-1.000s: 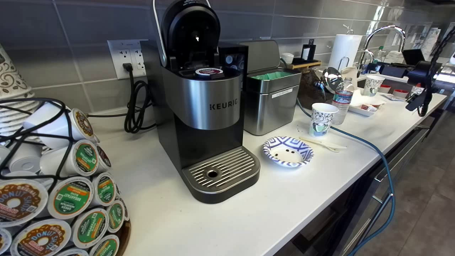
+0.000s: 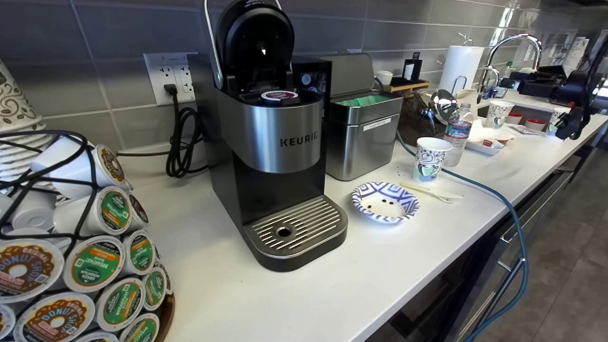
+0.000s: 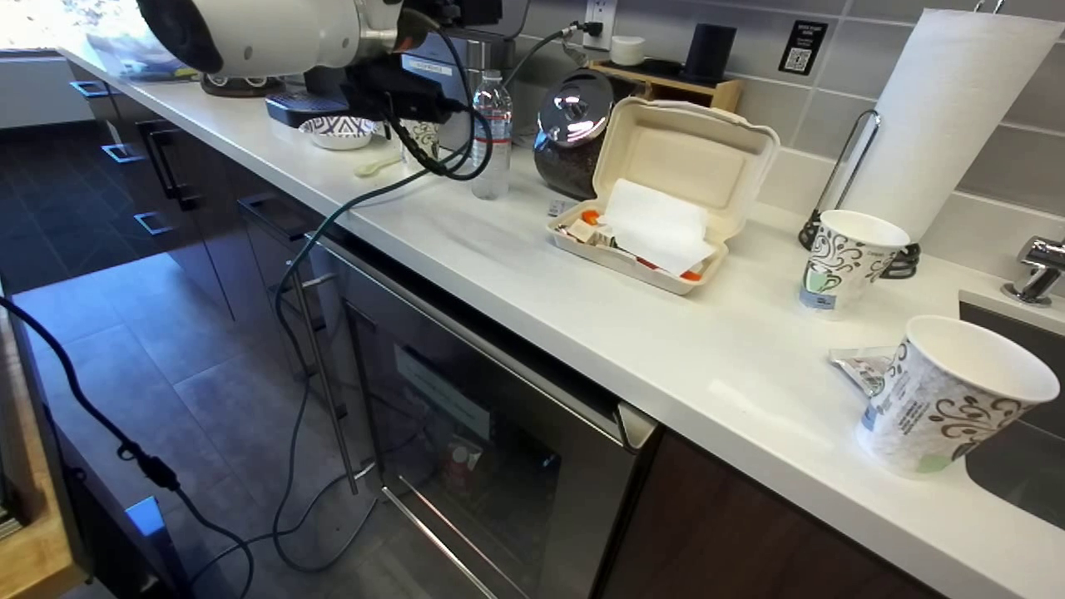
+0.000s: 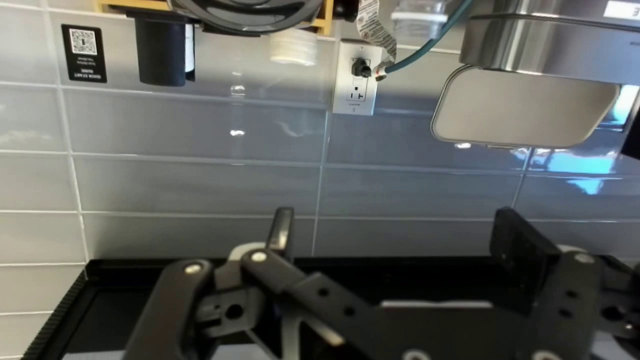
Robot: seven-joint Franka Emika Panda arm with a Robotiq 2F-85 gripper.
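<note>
In the wrist view my gripper stands open, its two fingertips wide apart with nothing between them. It faces the grey tiled wall, which appears upside down there. Part of the dark arm hardware (image 2: 578,108) shows at the right edge of exterior view 1, well away from the coffee machine. In exterior view 2 the white arm (image 3: 289,35) reaches over the counter at the upper left; its fingers cannot be made out. The Keurig machine (image 2: 268,134) has its lid raised, and a pod (image 2: 279,96) sits in its top opening.
A patterned bowl (image 2: 385,202) with small dark bits, a paper cup (image 2: 431,159) and a water bottle (image 2: 457,137) stand right of the machine. Pods (image 2: 94,262) fill a wire rack at left. An open food box (image 3: 689,160) lies mid-counter. A blue cable (image 2: 521,245) hangs over the edge.
The dark arm hardware at the right edge of exterior view 1 has shifted somewhat to the right. The machine, bowl, cup and pods have stayed in place.
</note>
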